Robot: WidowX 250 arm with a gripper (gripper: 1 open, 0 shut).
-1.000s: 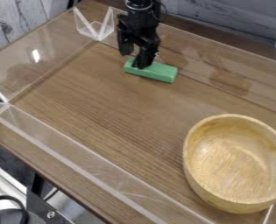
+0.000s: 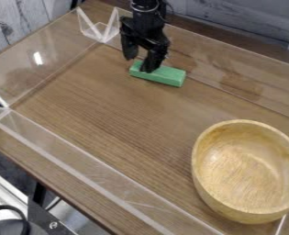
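My black gripper [image 2: 146,52] reaches down from the top of the camera view, standing over a flat green block [image 2: 164,76]. Its fingers are at the block's upper-left part; whether they touch it is hard to tell. The gripper looks open, though the small dark shape makes detail unclear.
A large round tan bowl [image 2: 246,128] sits at the lower right of the wooden surface. A clear, whitish object [image 2: 100,25] stands at the upper left. Dark cables lie at the lower-left corner. The middle and left of the surface are free.
The gripper has shifted very slightly over the green block. The block and bowl look unmoved.
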